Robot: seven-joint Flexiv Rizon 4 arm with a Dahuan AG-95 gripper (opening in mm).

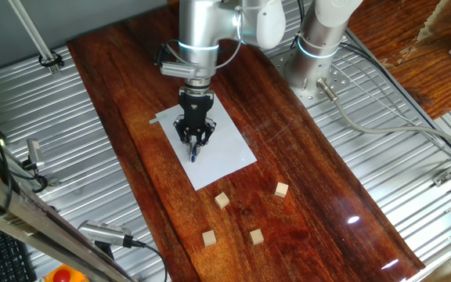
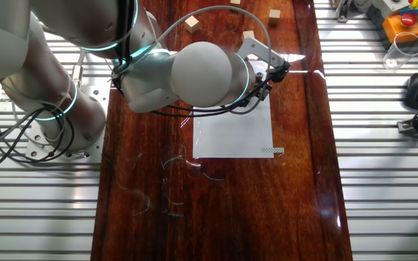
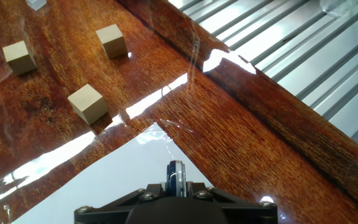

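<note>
Over the white sheet of paper (image 1: 224,150), my gripper (image 1: 193,142) points down, shut on a slim dark-blue and silver pen-like object (image 3: 176,177). That object sticks out past the fingers in the wrist view, near the bottom middle. Whether its tip touches the paper cannot be told. No marks show on the visible paper. In exterior view 2 the arm covers part of the sheet (image 2: 231,139) and most of the gripper.
Several small wooden cubes lie beyond the paper, among them a nearest cube (image 1: 222,200), a right cube (image 1: 281,189) and a front cube (image 1: 209,237). A patterned strip (image 2: 272,150) lies at one paper corner. The wooden table (image 1: 124,102) is otherwise largely bare.
</note>
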